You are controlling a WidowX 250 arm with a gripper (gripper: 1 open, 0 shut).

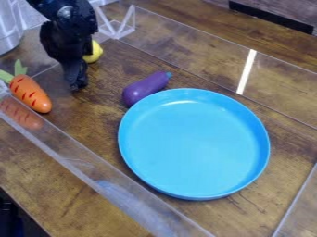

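My black gripper [74, 65] reaches down at the upper left, low over the wooden surface; its fingers are dark and I cannot tell how they stand or whether anything is between them. Just behind it, partly hidden, is a yellow object [95, 50]. An orange toy carrot [30, 93] with green leaves lies to its lower left. A purple toy eggplant [146, 88] lies to its right. A large blue plate [194, 143] fills the lower right.
A white basket-like object [7, 26] stands at the top left corner. Clear plastic walls [106, 176] border the area. The wood above and right of the eggplant is bare.
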